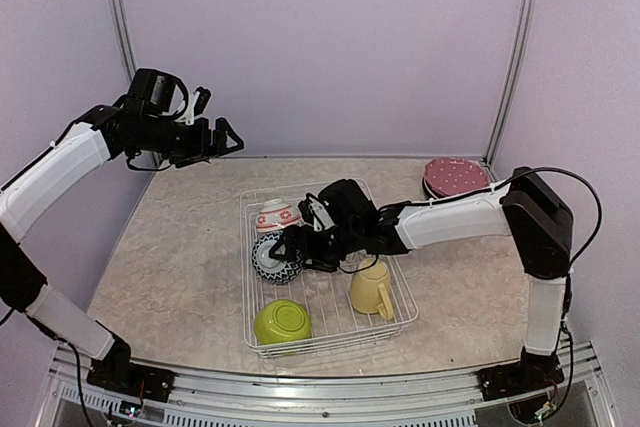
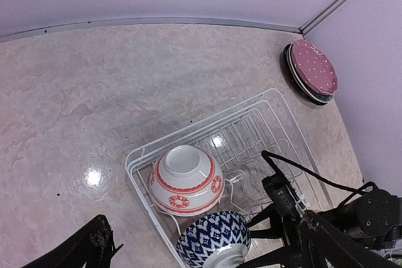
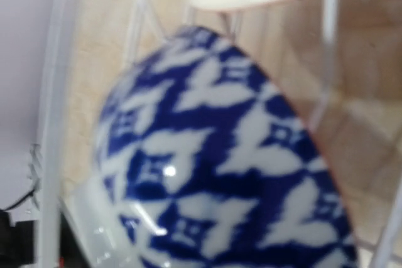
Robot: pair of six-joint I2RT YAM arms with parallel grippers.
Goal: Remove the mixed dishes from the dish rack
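A white wire dish rack [image 1: 330, 337] holds an overturned red-patterned bowl [image 2: 185, 189], a tilted blue-and-white bowl [image 3: 207, 155], a green bowl [image 1: 282, 322] and a yellow mug [image 1: 366, 292]. My right gripper [image 1: 292, 245] is open at the blue-and-white bowl, low over the rack; whether its fingers touch the bowl is unclear. The bowl fills much of the blurred right wrist view. My left gripper [image 1: 210, 142] hangs open and empty, up and to the left of the rack.
A stack of plates [image 1: 455, 177], pink on top, sits at the back right. The counter [image 1: 170, 257] is clear left of the rack and at the front right. Walls border the back and both sides.
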